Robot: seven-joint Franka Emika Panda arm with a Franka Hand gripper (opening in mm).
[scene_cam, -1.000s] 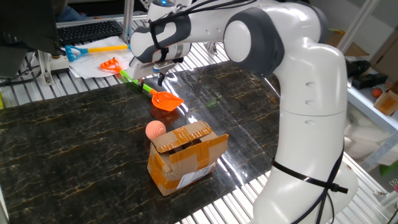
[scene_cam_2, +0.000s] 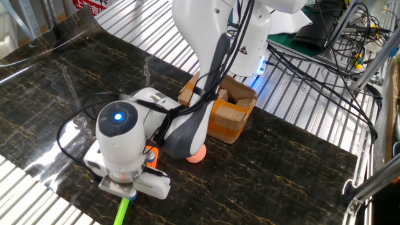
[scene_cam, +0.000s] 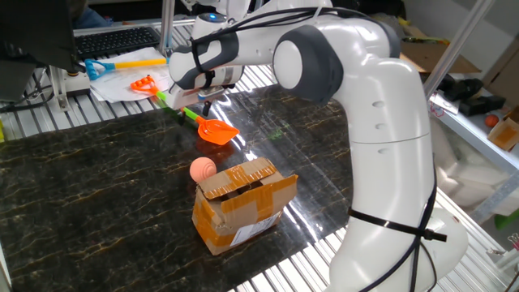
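A toy shovel with an orange blade (scene_cam: 217, 131), green shaft and orange handle (scene_cam: 145, 84) lies across the dark mat's far edge. Straddling its green shaft in exterior view 1, my gripper (scene_cam: 193, 113) is open, one fingertip showing on each side. Whether the fingers touch the shaft cannot be told. From exterior view 2 the hand covers the fingers, with the green shaft (scene_cam_2: 121, 213) emerging below it. A pink ridged ball (scene_cam: 203, 169) rests beside an open cardboard box (scene_cam: 246, 212) bound with orange tape.
Behind the mat, a second shovel with a yellow shaft (scene_cam: 139, 63) and blue handle lies on white paper near a keyboard (scene_cam: 118, 41). The dark mat (scene_cam: 97, 191) is bare left of the box. My arm hides part of the box in exterior view 2.
My gripper has come down and slightly left toward the green shaft, its fingers staying apart. The arm's elbow has shifted left. Shovel, ball and box have not moved.
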